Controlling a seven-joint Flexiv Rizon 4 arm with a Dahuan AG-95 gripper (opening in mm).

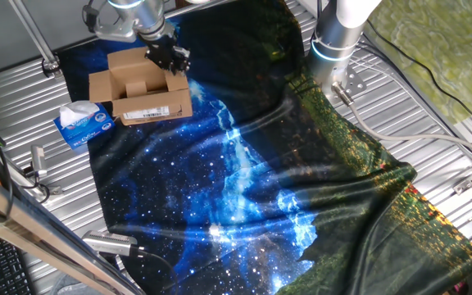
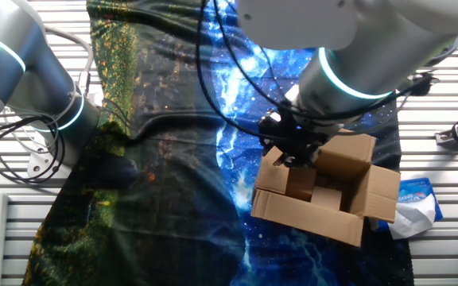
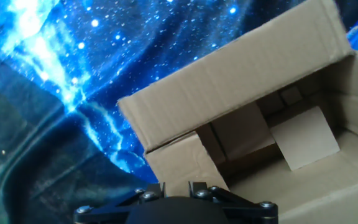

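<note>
An open cardboard box (image 1: 152, 109) stands on the dark galaxy-print cloth (image 1: 211, 176), its flaps folded outward. My gripper (image 1: 183, 65) hangs over the box's edge on the side away from the tissue box. In the wrist view a small gap shows between the fingertips of the gripper, with cardboard flap (image 3: 182, 163) visible behind them. No held object can be made out there, and whether the fingers touch the flap is unclear. Inside the box (image 2: 304, 219), a smaller cardboard piece (image 3: 304, 138) stands up; the rest of the inside is partly shadowed.
A blue tissue box (image 1: 84, 127) sits beside the cardboard box. My arm's base (image 1: 334, 61) stands at the cloth's far side, with cables around it. A grey adapter (image 1: 111, 243) lies near the cloth's front corner. The cloth's middle is wrinkled but clear.
</note>
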